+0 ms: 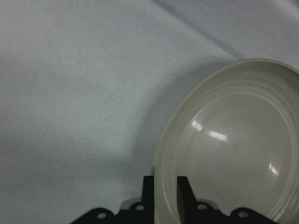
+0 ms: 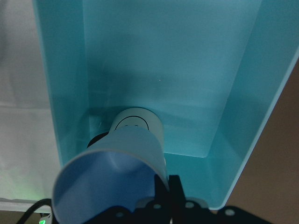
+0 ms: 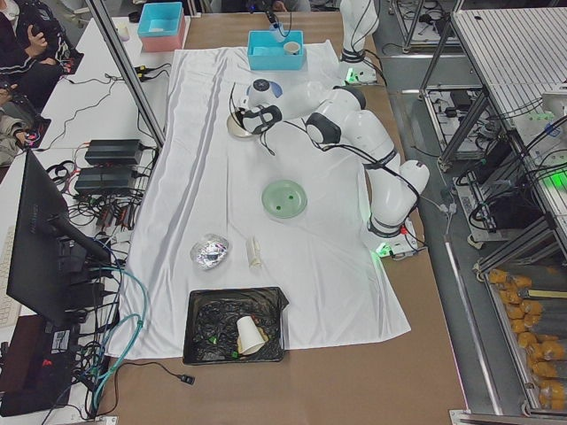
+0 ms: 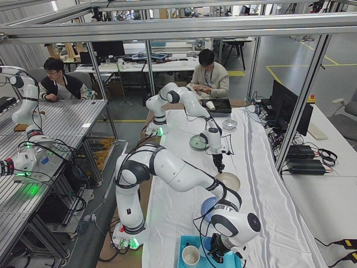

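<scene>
A beige bowl [image 1: 233,140] lies on the white cloth, also seen in the camera right view [image 4: 228,181]; my left gripper is over its near rim, fingers apart on either side of it. My right gripper grips a light blue cup [image 2: 103,182] by its rim, above a blue bin [image 2: 173,46]. Inside the bin stands a white cup [image 2: 140,119] with a drawn face, partly hidden.
A blue bowl [image 4: 207,204] lies between the bin and beige bowl. A green plate [image 3: 284,199], foil dish [image 3: 210,251] and black tray [image 3: 204,336] with a white cup lie farther along the cloth.
</scene>
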